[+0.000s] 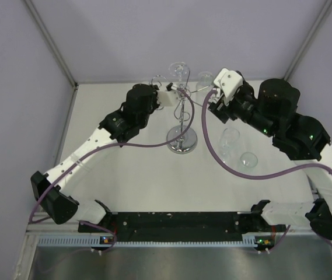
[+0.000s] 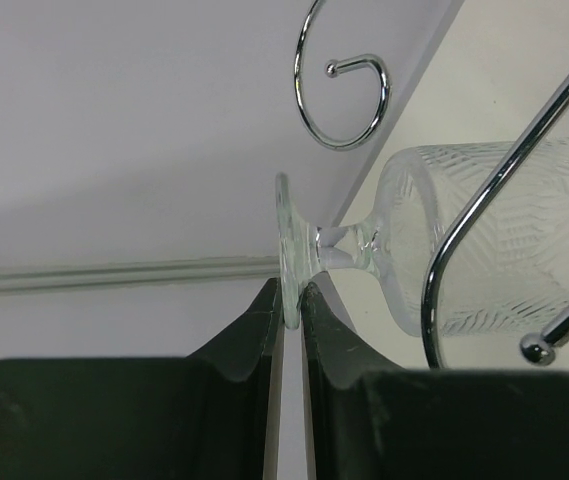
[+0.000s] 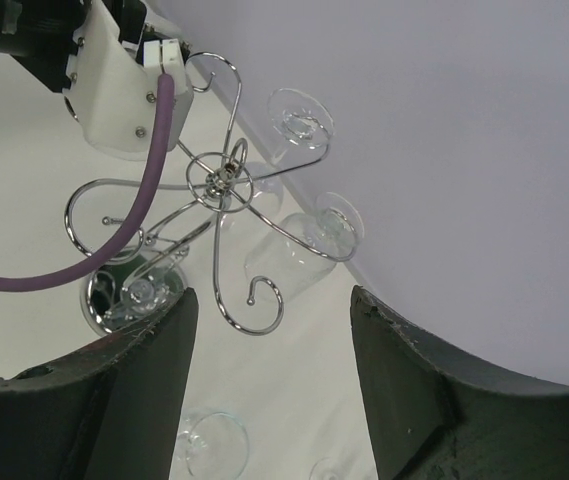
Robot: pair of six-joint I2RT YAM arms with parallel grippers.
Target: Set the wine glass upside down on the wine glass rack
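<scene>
My left gripper is shut on the foot of a clear wine glass, whose bowl stretches to the right in the left wrist view. A chrome rack arm crosses in front of the bowl. Whether the stem sits inside a hook, I cannot tell. In the top view, the left gripper is at the left side of the wine glass rack. My right gripper stands open, its fingers empty, with the rack's curled hooks beyond it.
Two glasses hang on the rack's back hooks, one glass and another glass. On the table at right lie a glass and a further glass. The table's front is clear.
</scene>
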